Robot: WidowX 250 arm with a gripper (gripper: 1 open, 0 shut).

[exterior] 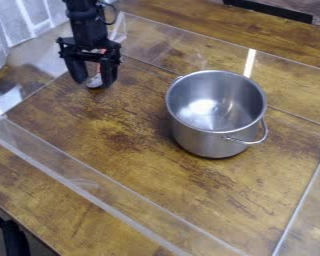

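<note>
My black gripper (91, 66) is low at the top left of the camera view, over a small pale object (95, 80) with a bit of red on it, which it partly hides. Whether the fingers are closed on that object I cannot tell. A large steel pot (216, 115) with wire handles stands on the right of the wooden table, apart from the gripper.
The wooden table (123, 180) is clear in the middle and front. Clear plastic edging or walls run along the left and right sides. A dark object (5, 242) shows at the bottom left corner.
</note>
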